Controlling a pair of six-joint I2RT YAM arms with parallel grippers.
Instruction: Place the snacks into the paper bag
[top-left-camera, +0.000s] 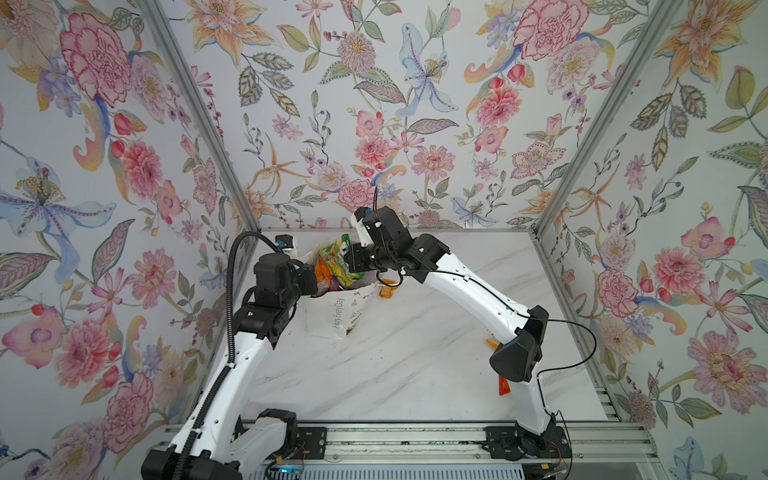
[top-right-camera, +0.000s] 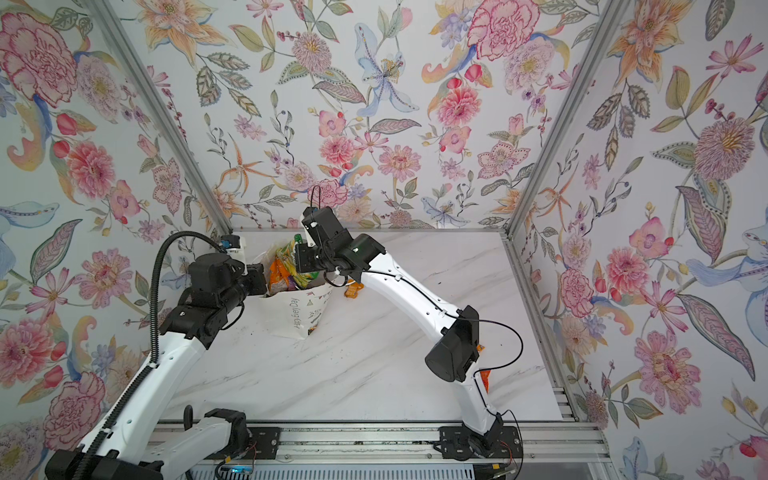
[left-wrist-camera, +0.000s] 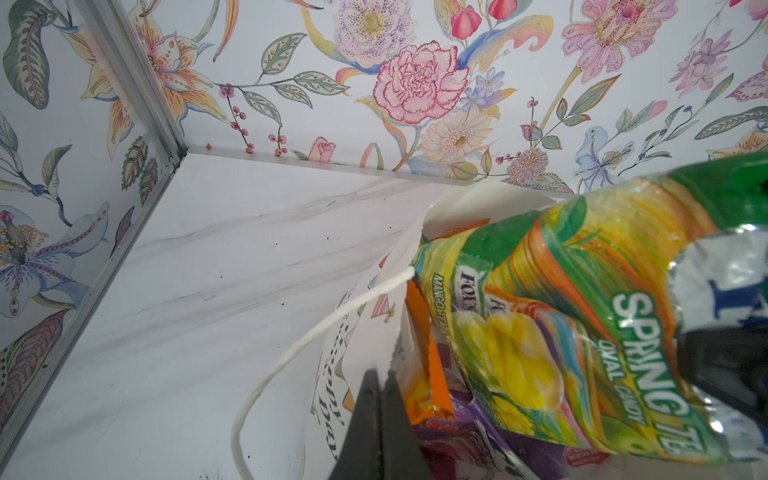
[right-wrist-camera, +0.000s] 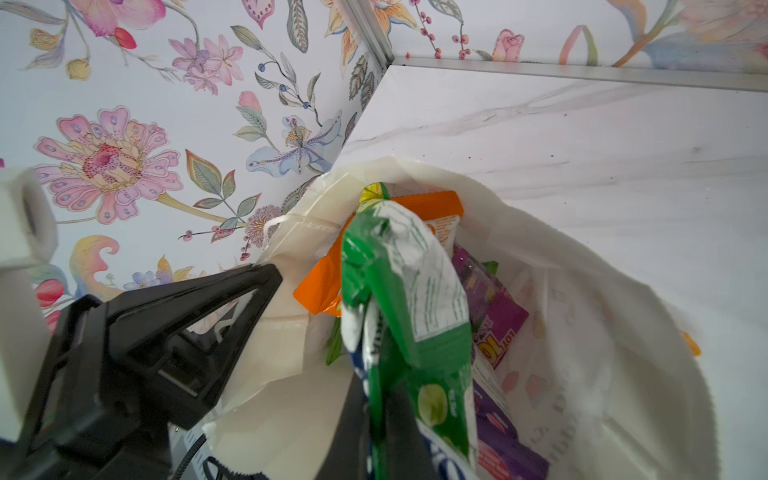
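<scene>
A white paper bag (top-left-camera: 326, 314) stands on the left of the table, its mouth open. Orange (right-wrist-camera: 321, 281) and purple (right-wrist-camera: 501, 326) snack packets lie inside it. At the bag's mouth, my right gripper is shut on a green and yellow candy packet (left-wrist-camera: 552, 312); the packet hangs partly in the opening, above the others. My left gripper is shut with its fingertips at the paper bag's rim, and the rim runs in between them. The white cord handle (left-wrist-camera: 296, 352) loops out to the left.
An orange-brown packet (top-left-camera: 387, 291) lies on the table just right of the paper bag. Near the front right, beside the right arm, a red-orange packet (top-left-camera: 504, 385) rests on the table. The middle of the table is clear.
</scene>
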